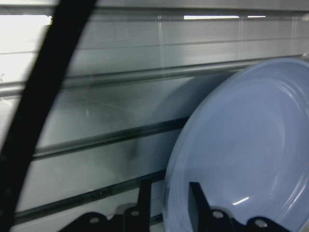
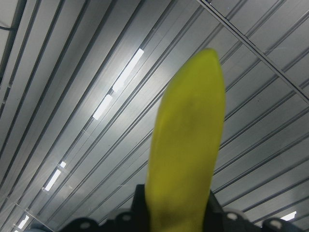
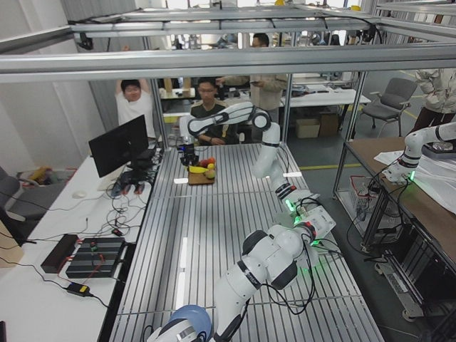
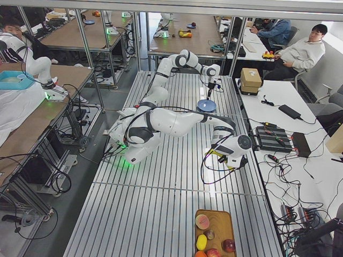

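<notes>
A blue plate (image 4: 206, 105) lies on the slatted metal table; in the left wrist view my left gripper straddles its rim (image 1: 193, 121), fingers apart on either side, contact unclear. In the right wrist view my right gripper holds a yellow banana (image 2: 186, 130), which hides much of the fingers. A wooden tray (image 4: 220, 219) at the other end of the table holds several fruits, including a lemon (image 4: 201, 242).
Bare slatted table (image 4: 144, 214) fills much of the middle. Cabled desks with electronics and a monitor (image 3: 118, 146) run along one side; frame posts and overhead beams surround the table.
</notes>
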